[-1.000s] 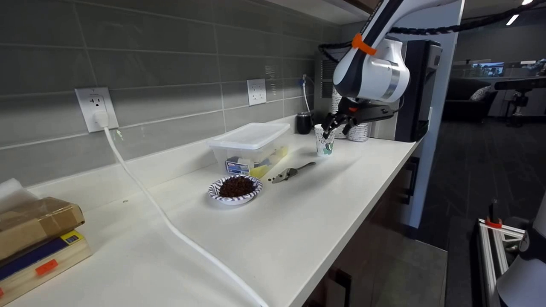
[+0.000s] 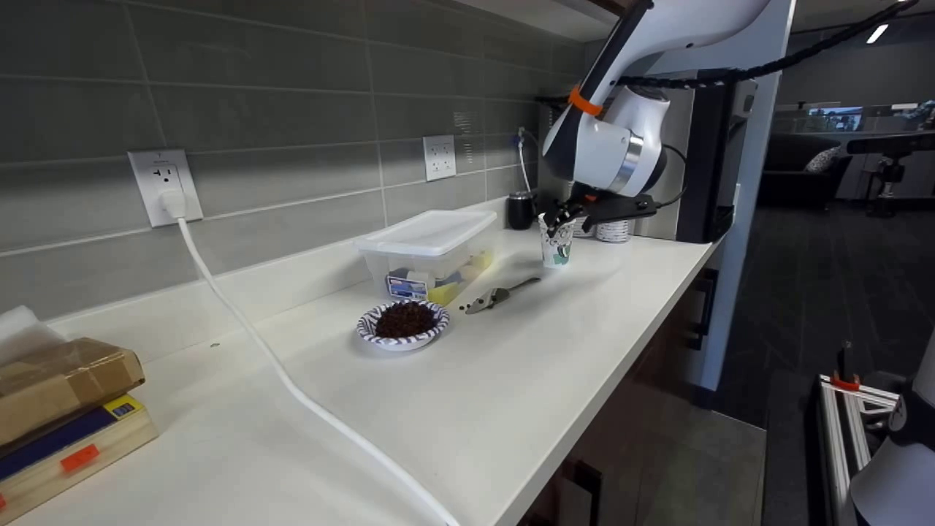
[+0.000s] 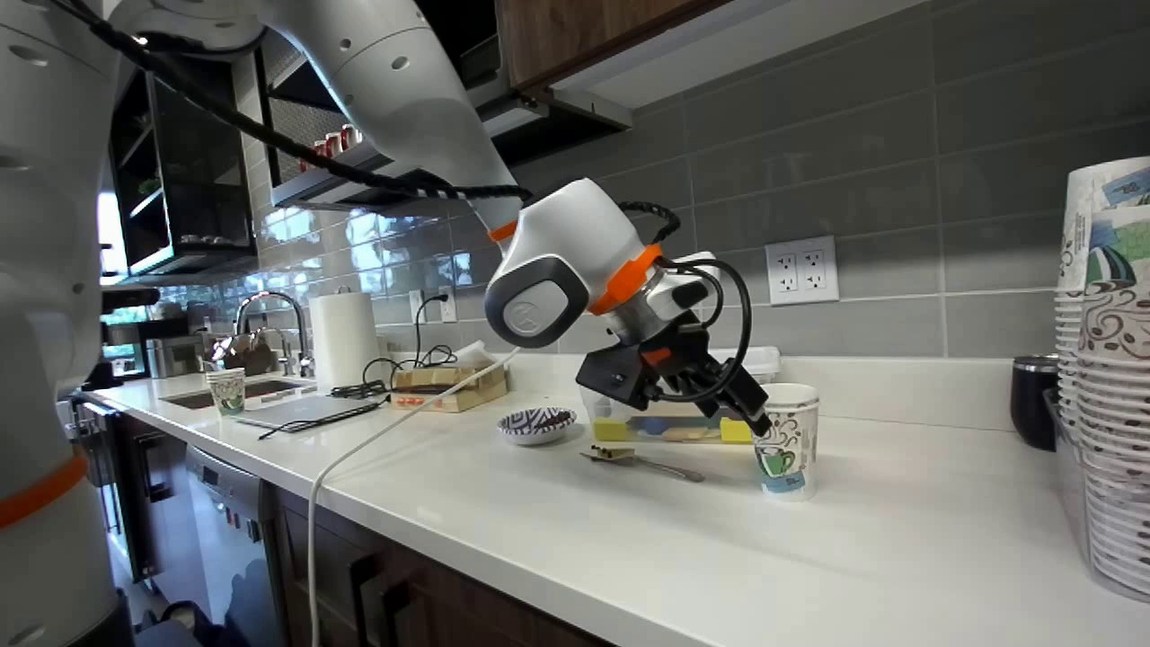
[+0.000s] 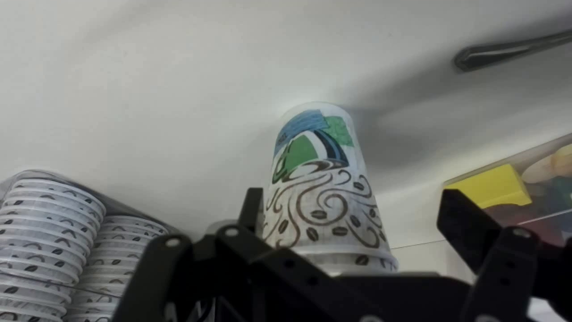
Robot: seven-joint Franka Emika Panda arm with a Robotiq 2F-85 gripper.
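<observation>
A paper cup (image 4: 321, 198) with a coffee-swirl print stands upright on the counter, seen from above in the wrist view. My open gripper has one finger (image 4: 250, 208) near the cup's left side; the other finger (image 4: 458, 222) is across a wider gap on the right. From the side, in exterior view 2, the fingers reach the upper part of the cup (image 3: 787, 447), and whether they touch it cannot be told. A metal serving spatula (image 2: 493, 299) lies beside a patterned bowl (image 2: 375, 337) heaped with dark brown bits.
A lidded clear plastic bin (image 2: 429, 250) stands against the wall behind the bowl. Stacked paper cups (image 3: 1116, 431) and a black tumbler (image 3: 1035, 399) are at the far end. A white cord (image 2: 298, 390) crosses the counter, whose front stretch is bare.
My arm has shifted left in exterior view 1, toward the wall side, and the gripper has tilted over the cup. The cup, bowl and spatula stayed where they were.
</observation>
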